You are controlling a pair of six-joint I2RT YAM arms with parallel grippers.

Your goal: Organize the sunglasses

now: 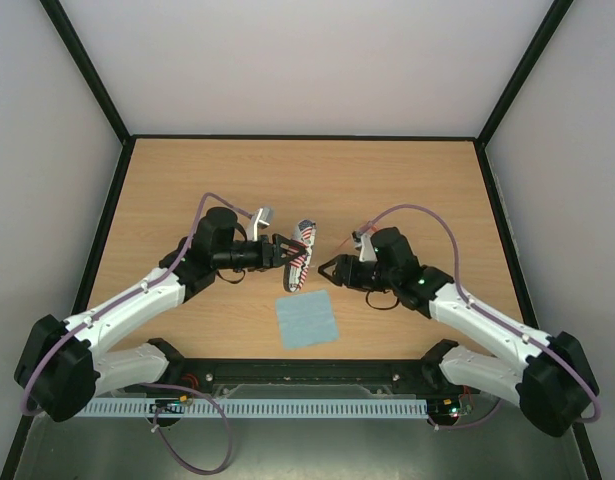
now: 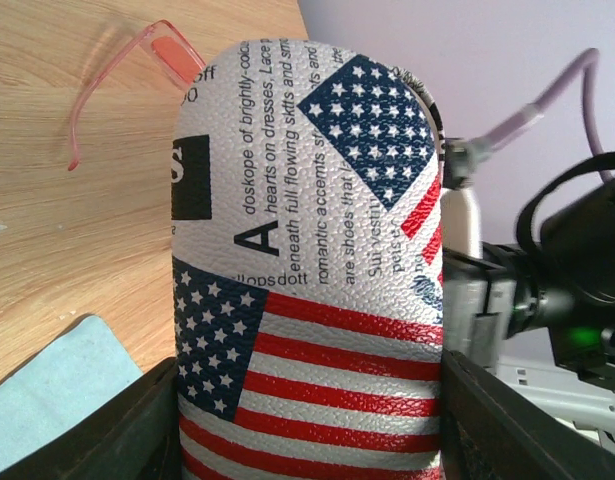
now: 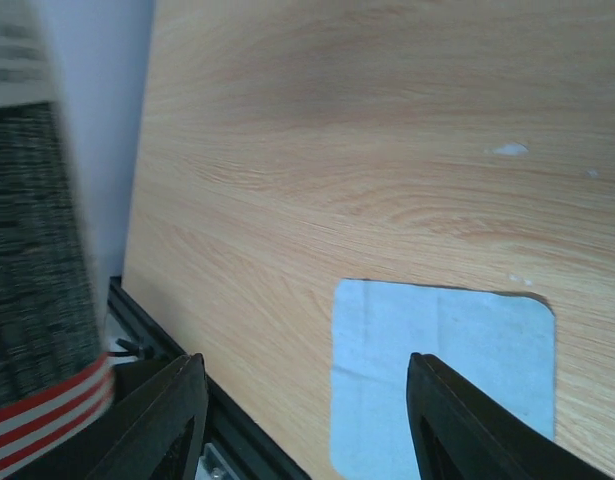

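Note:
A sunglasses case [image 2: 307,250] printed with flags, stars and text fills the middle of the left wrist view. My left gripper [image 1: 301,251] is shut on this case and holds it near the table's middle. To its right, my right gripper [image 1: 323,272] stands part open, apart from the case, with nothing between its fingers. Pink-red glasses [image 2: 175,52] lie on the table behind the case, partly hidden by it in the left wrist view. I cannot tell whether the case is open.
A light blue cloth [image 1: 307,320] lies flat on the table, just nearer the front than the case. The far part of the wooden table [image 1: 297,175] is bare.

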